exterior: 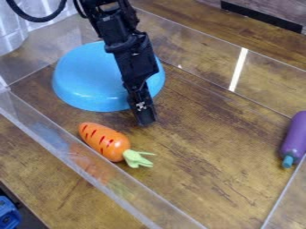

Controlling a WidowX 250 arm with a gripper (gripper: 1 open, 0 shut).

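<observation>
My black gripper (pixel 141 114) hangs low at the right edge of a blue upturned bowl or dome-like object (pixel 79 76), just above the wooden floor. Whether its fingers are open or shut is hard to make out. An orange toy carrot (pixel 103 139) with pale green leaves lies below and left of the gripper, apart from it.
A purple toy (pixel 295 137), like an eggplant, lies at the right edge. Clear plastic walls border the area. The middle of the wooden surface (pixel 209 125) is clear. A blue object (pixel 6 215) sits outside at the lower left.
</observation>
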